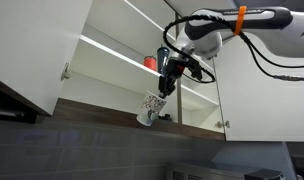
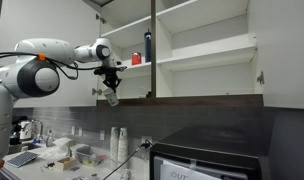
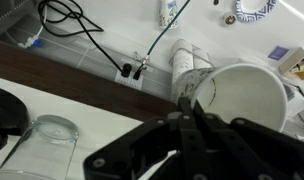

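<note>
A white patterned paper cup (image 1: 150, 109) hangs tilted in the air below the open wall cabinet. My gripper (image 1: 166, 92) is shut on its thin rim, with the cup below the fingertips. In exterior view 2 the cup (image 2: 111, 97) hangs under the gripper (image 2: 110, 82), in front of the cabinet's lower left edge. The wrist view looks into the cup's empty white inside (image 3: 247, 95), with the gripper at its near rim; a dark fingertip shows against the inner wall.
A red can (image 2: 136, 58) and a dark bottle (image 2: 148, 46) stand on the cabinet shelf. A clear glass shows at the wrist view's lower left. Stacked cups (image 2: 123, 145) stand on the cluttered counter, left of a black microwave (image 2: 207, 150). Much shelf room is clear.
</note>
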